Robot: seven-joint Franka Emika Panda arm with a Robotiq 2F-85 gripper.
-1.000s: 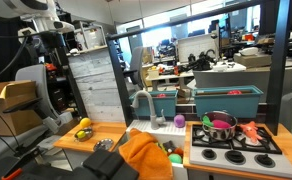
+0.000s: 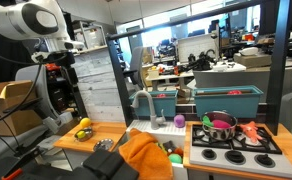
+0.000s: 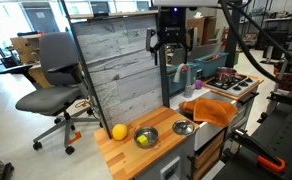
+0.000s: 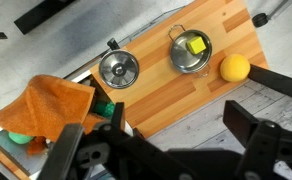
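My gripper is open, its two dark fingers wide apart with nothing between them. In exterior view 2 the gripper (image 3: 168,48) hangs high above the wooden counter, clear of everything on it. A small metal pot (image 4: 189,60) holds a yellow-green block (image 4: 195,44). Beside the pot lies a round lid (image 4: 118,69) with a dark knob. A yellow ball-like item (image 4: 234,67) sits near the counter's end. An orange cloth (image 3: 208,110) drapes over the sink area, partly covering it, and green items (image 4: 21,137) show at its edge.
A stove (image 2: 236,150) carries a larger pot (image 2: 219,126) at the right. Behind the sink stands a faucet (image 2: 144,106), with a purple item (image 2: 179,120) nearby. Blue bins (image 2: 226,103) line the back. A grey panel (image 3: 116,65) borders the counter; an office chair (image 3: 61,85) stands beyond it.
The arm has swung down and to the right in exterior view 1, bringing the gripper into clearer sight. The objects on the counter have stayed in place.
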